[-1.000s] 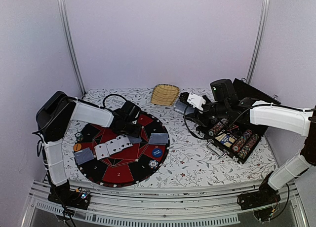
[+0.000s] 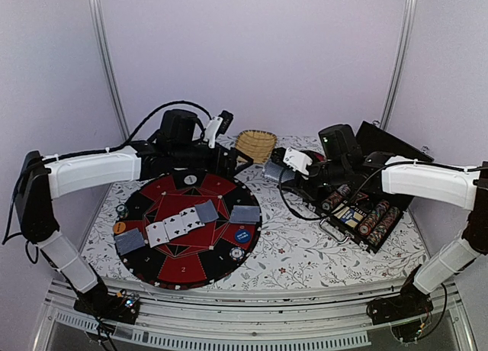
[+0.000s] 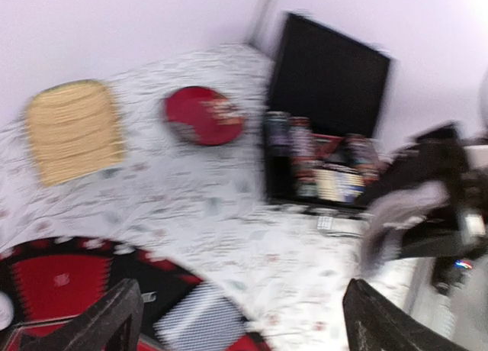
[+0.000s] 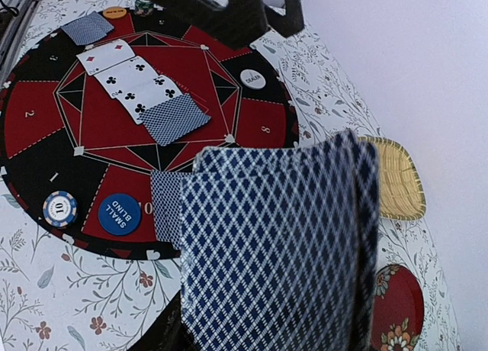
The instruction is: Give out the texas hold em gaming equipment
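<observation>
My left gripper (image 2: pixel 235 159) is open and raised over the back right of the round poker mat (image 2: pixel 183 263), empty between blurred fingers. My right gripper (image 2: pixel 286 172) holds a stack of blue-backed cards (image 4: pixel 271 252) upright, right of the mat. On the mat, face-up cards (image 2: pixel 174 227) lie in a row with a face-down card (image 2: pixel 206 210) at their end; more face-down cards lie at left (image 2: pixel 131 240) and right (image 2: pixel 244 214). A small blind button (image 4: pixel 119 213), a 10 chip (image 4: pixel 59 208) and a dealer button (image 4: pixel 252 78) also lie there.
A wicker basket (image 2: pixel 255 143) stands at the back, with a red floral round object (image 4: pixel 396 309) to its right. An open chip case (image 2: pixel 366 221) is at the right. The front middle of the table is clear.
My left gripper has risen from the card at the row's end and moved right toward my right gripper, which has barely moved.
</observation>
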